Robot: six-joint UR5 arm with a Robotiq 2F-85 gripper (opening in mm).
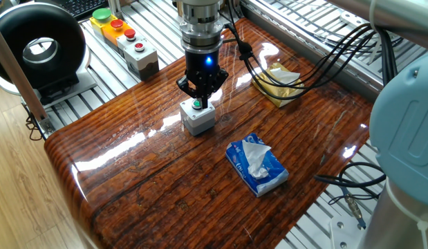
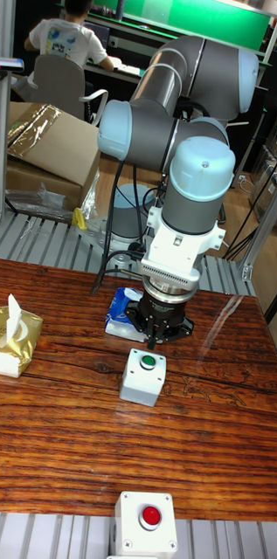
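A small grey-white box with a green push button (image 1: 197, 104) on top stands near the middle of the wooden table; in one exterior view the same green button (image 2: 148, 362) shows unobstructed. My black gripper (image 1: 204, 106) points straight down over this box, its fingers brought together into one narrow tip. Seen from the opposite side, the gripper (image 2: 152, 343) has its tip just behind the green button. Nothing shows between the fingers. Whether the tip touches the box's top cannot be made out.
A blue tissue pack (image 1: 256, 164) and a gold tissue pack (image 1: 277, 84) lie on the table. Beyond its edge stands a row of button boxes, one with a red button (image 2: 150, 515). Black cables (image 1: 317, 76) loop beside the arm. The table's left part is clear.
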